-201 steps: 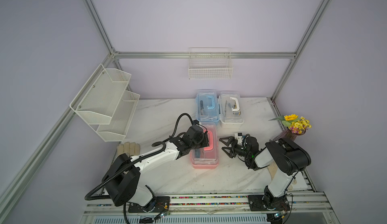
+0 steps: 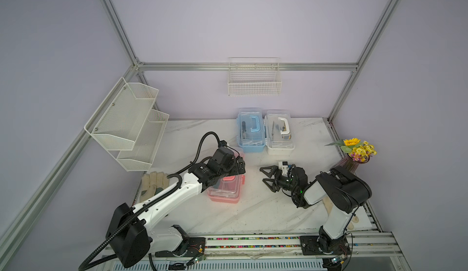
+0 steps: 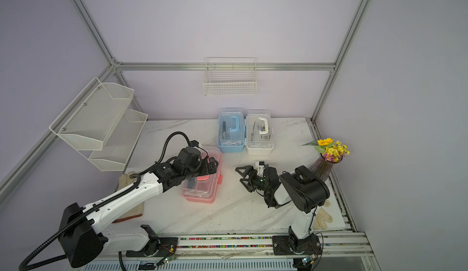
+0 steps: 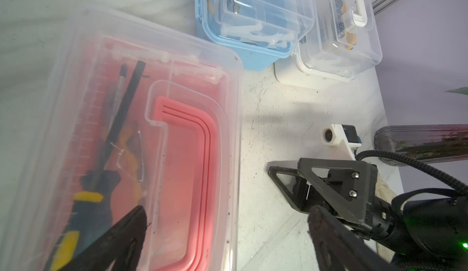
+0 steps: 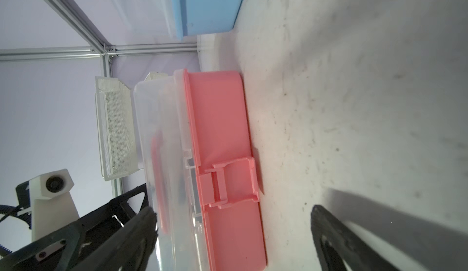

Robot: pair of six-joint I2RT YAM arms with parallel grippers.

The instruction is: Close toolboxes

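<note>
A pink toolbox [image 2: 225,191] with a clear lid and tools inside lies at centre-left; its side latch [image 5: 229,183] faces my right gripper, tab visible. My left gripper is open above that box, which passes between its fingertips. My right gripper stands open low over the table, beside the box's latch side, nothing between its fingers. Behind, side by side, stand a blue toolbox [image 2: 250,132] and a white toolbox [image 2: 279,139], both with lids down; their front latches are hard to make out.
A flower vase [image 2: 352,159] stands at the right edge. Wire shelves [image 2: 124,119] hang on the left wall. Gloves [image 3: 323,217] lie at the sides. Bare table surrounds my right gripper.
The pink toolbox has moved left and become slightly angled, my left gripper moving left with it. My right gripper has moved slightly left.
</note>
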